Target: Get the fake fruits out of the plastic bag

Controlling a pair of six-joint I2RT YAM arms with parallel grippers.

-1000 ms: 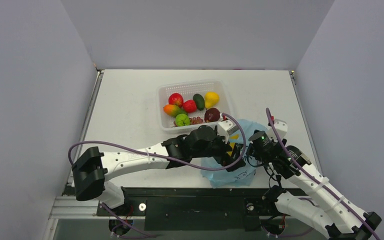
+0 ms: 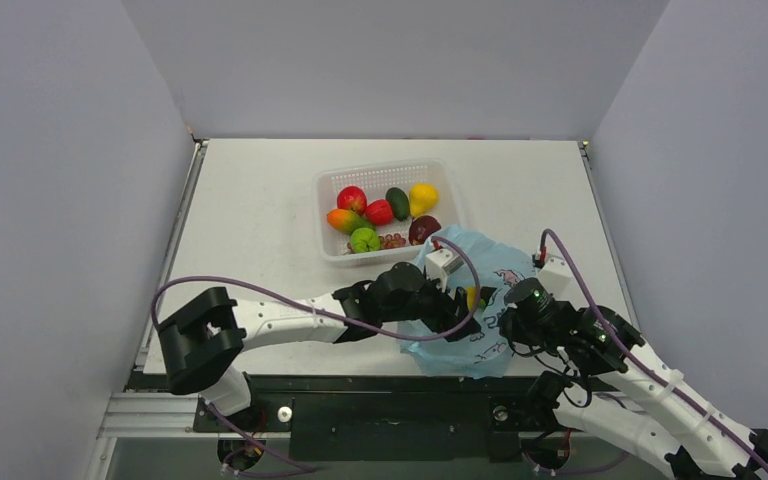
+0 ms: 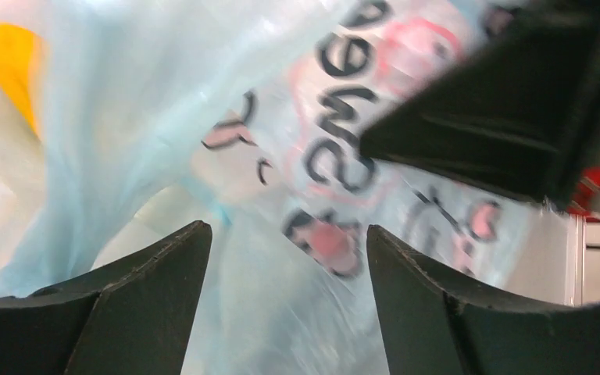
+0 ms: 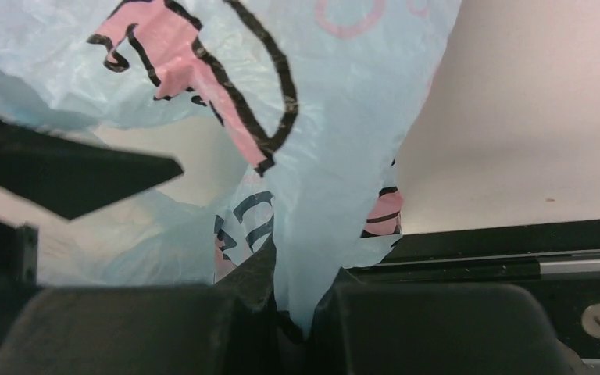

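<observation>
The blue plastic bag [image 2: 490,350] with pink and black print lies at the table's front right, and a yellow fruit [image 3: 16,70] shows among its folds. My left gripper is over the bag, fingertips apart, with bag behind them and no fruit between. My right gripper is shut on a strip of the bag, seen running down between its fingers in the right wrist view. The fruit's full shape is hidden by plastic and the left gripper.
A white perforated basket [image 2: 325,228] at the back middle holds several fruits, including a mango, a pear and grapes. The left and back left of the table [image 2: 250,200] are clear. Grey walls stand at the sides and back.
Both grippers have shifted slightly over the last second: the left one toward the left, the right toward the front right. More of the bag's print shows between them.
</observation>
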